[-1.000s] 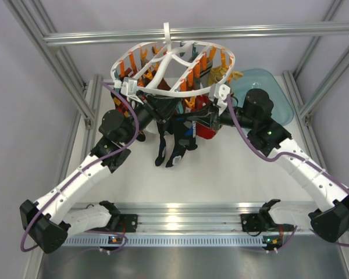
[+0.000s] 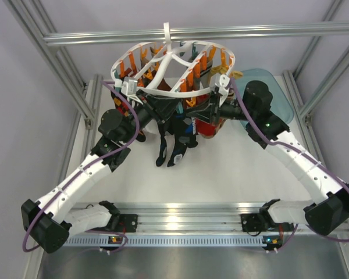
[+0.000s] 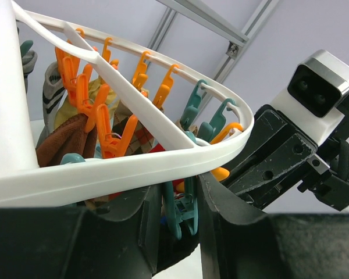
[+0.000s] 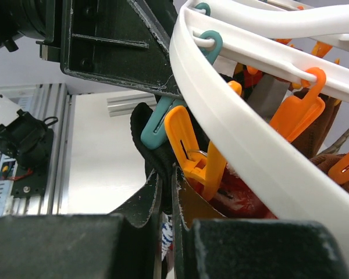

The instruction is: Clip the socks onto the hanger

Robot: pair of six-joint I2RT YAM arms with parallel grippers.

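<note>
The white hanger (image 2: 163,93) is crowded with socks in orange and teal clips. At its front rim my left gripper is shut on a teal clip (image 3: 173,212). Right beside it my right gripper is shut on a black sock (image 4: 148,139), which rises between its fingers to the teal clip, next to an orange clip (image 4: 183,145). In the top view black socks (image 2: 174,142) hang below the front rim; whether the clip's jaws grip the held sock cannot be made out.
A teal bin (image 2: 259,84) stands at the back right behind my right arm. The metal frame rail (image 2: 104,38) runs above the hanger. The white floor in front of the socks (image 2: 180,186) is clear.
The right arm has shifted slightly near the front rim, and the lower black socks have swung a little. The left arm holds its place.
</note>
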